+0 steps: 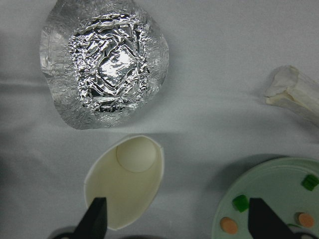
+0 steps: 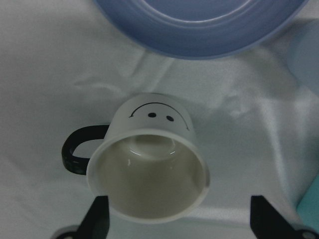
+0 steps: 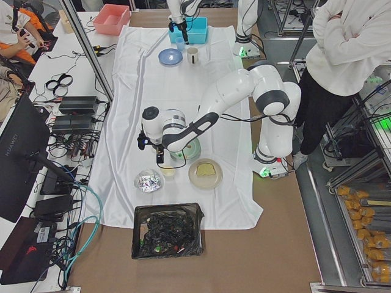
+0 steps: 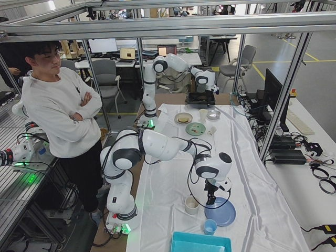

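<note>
My left gripper is open above a white paper cup (image 1: 124, 184), beside a crumpled foil dish (image 1: 107, 64), a green plate (image 1: 269, 184) with small green and orange pieces, and a crumpled white item (image 1: 291, 92). My right gripper is open above a white smiley mug (image 2: 149, 117) with a black handle. A blue plate (image 2: 199, 40) and a light blue cup (image 2: 304, 59) are near it.
A tan plate (image 3: 204, 183) holds a yellow item. A black-lined bin (image 3: 168, 247) is at the near end, a turquoise tray (image 4: 200, 239) at the other. A person stands beside the table.
</note>
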